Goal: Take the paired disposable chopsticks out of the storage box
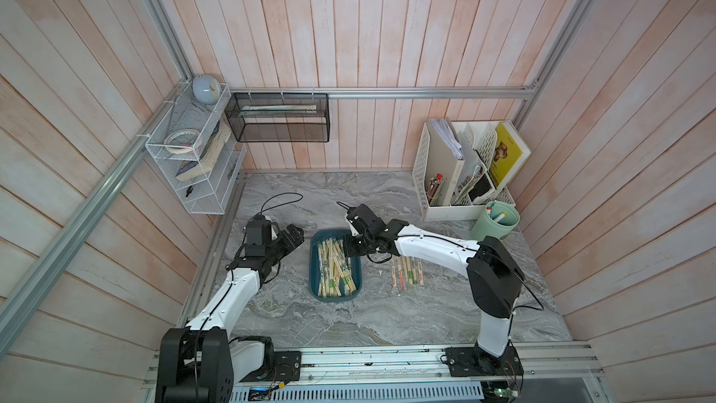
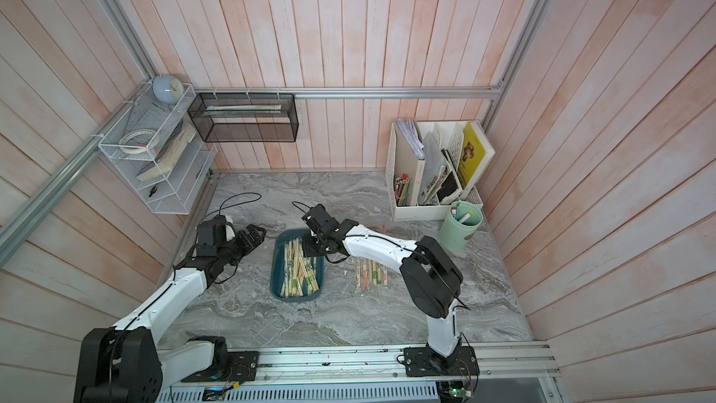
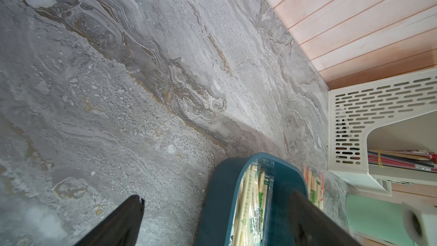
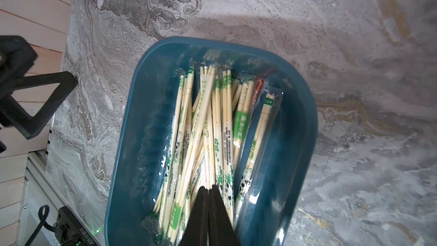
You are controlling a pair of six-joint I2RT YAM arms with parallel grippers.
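Several wrapped pairs of chopsticks (image 4: 195, 132) lie lengthwise in a blue storage box (image 4: 132, 104), some crossing over others. Above the box's right side in the top left view hangs my right gripper (image 1: 347, 247). From its wrist view that gripper is shut, and nothing shows between its fingertips. To the left of the box stands my left gripper (image 1: 298, 234), apart from it. Its fingers (image 3: 118, 223) are spread wide in the left wrist view, with nothing held. More wrapped chopsticks (image 1: 407, 272) lie side by side on the table, partly hidden under my right arm.
A white file holder (image 1: 455, 212) with papers stands at the back right, a green cup (image 1: 488, 233) beside it. A white wire rack (image 1: 205, 197) is at the left wall. Open tabletop (image 1: 358, 186) lies behind the box.
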